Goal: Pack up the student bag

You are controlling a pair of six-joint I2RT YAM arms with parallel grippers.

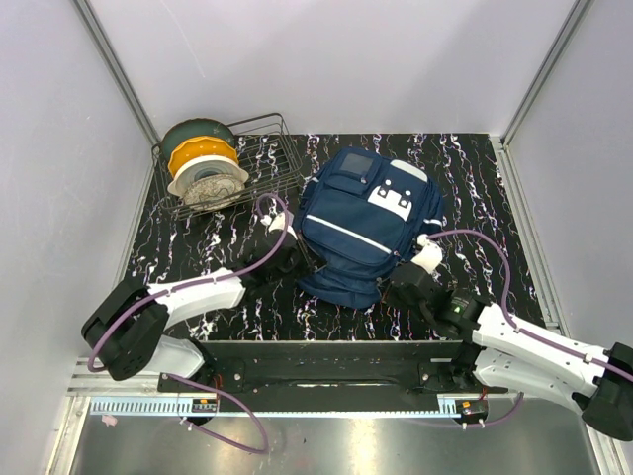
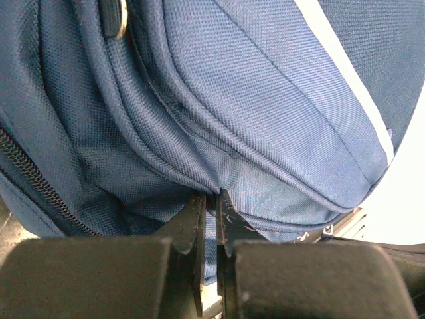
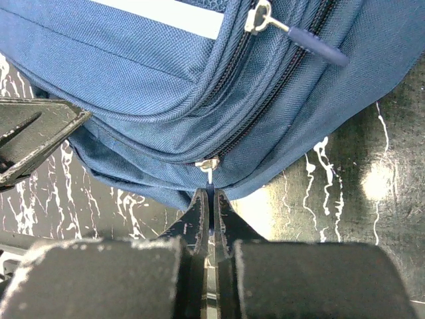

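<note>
The navy backpack (image 1: 361, 208) lies on the dark marbled counter, front pocket and white stripe up. My left gripper is shut on the bag's fabric at its lower left, beside an open-looking zipper track (image 2: 33, 176). My right gripper is shut on a zipper pull (image 3: 210, 166) at the lower edge of the bag, its slim tab between the fingertips. A second zipper pull (image 3: 312, 43) with a blue cord lies higher on the bag in the right wrist view.
A wire rack (image 1: 272, 158) with stacked plates and bowls (image 1: 203, 148) stands at the back left. Bare counter (image 1: 480, 257) shows right of the bag. White walls bound both sides and the back.
</note>
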